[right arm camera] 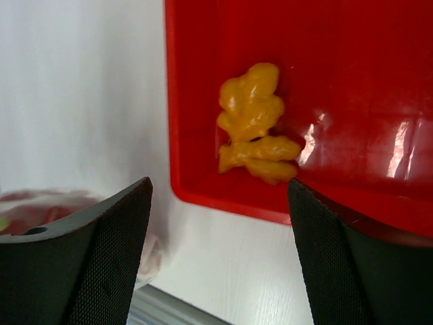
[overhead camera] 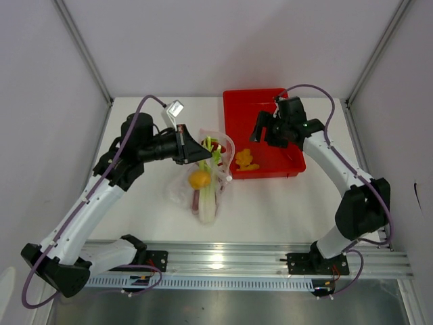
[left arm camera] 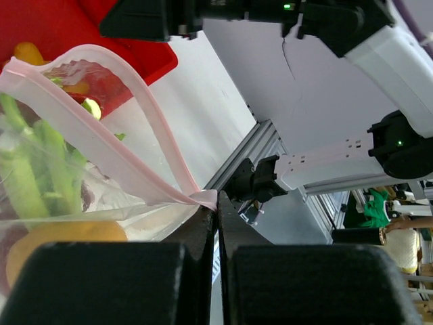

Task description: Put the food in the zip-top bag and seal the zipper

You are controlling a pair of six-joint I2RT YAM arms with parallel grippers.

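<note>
The zip top bag (overhead camera: 183, 193) stands near the table's middle, holding celery (overhead camera: 208, 203), a round yellow item (overhead camera: 199, 179) and other food. My left gripper is shut on the pink zipper edge (left arm camera: 172, 191) of the bag, holding it up. My right gripper (overhead camera: 264, 127) is open above the red bin (overhead camera: 233, 108), empty. In the right wrist view two yellow nugget-like food pieces (right arm camera: 250, 108) lie in the bin between and beyond its fingers.
The red bin sits at the back right, just behind the bag. Bare white table (overhead camera: 139, 118) shows left of the bag and at the front right.
</note>
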